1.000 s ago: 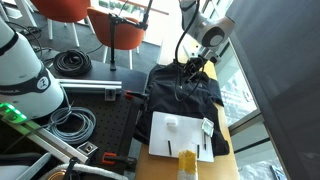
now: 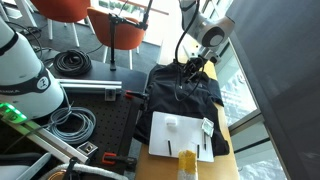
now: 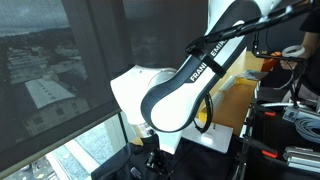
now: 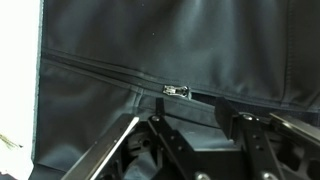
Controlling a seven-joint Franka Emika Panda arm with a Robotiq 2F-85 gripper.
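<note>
Dark fabric, looking like a bag or jacket (image 4: 220,45), fills most of the wrist view. A zipper seam crosses it, with a small silver zipper pull (image 4: 177,91) near the middle. My gripper stands open at the bottom of the wrist view, its fingers to either side of and below the pull, not touching it as far as shows. In exterior view 1 the gripper (image 2: 190,72) hovers at the far end of the dark fabric (image 2: 165,95). The white arm (image 3: 150,95) hides much of the workspace in exterior view 2.
On the fabric's near part lies a white board (image 2: 180,137) with a small white box (image 2: 171,122) and thin pens. A yellow-topped container (image 2: 187,165) stands at the table's near end. A black cart (image 2: 105,100) with coiled cables is on the left; a wall runs along the right.
</note>
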